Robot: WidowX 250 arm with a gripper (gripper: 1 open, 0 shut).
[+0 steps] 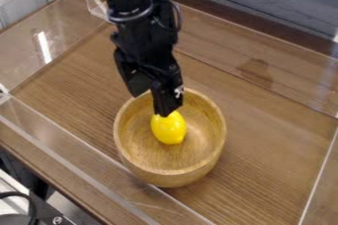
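A yellow object (168,127), egg-shaped, lies in a round wooden bowl (201,155) at the lower middle. My black gripper (148,99) hangs from the top of the view over the back part of the bowl, just above and behind the yellow object, its fingers apart with nothing visible between them.
The wooden tabletop around the bowl is clear. A pale wall or edge runs along the left, and a dark cable lies at the lower left corner.
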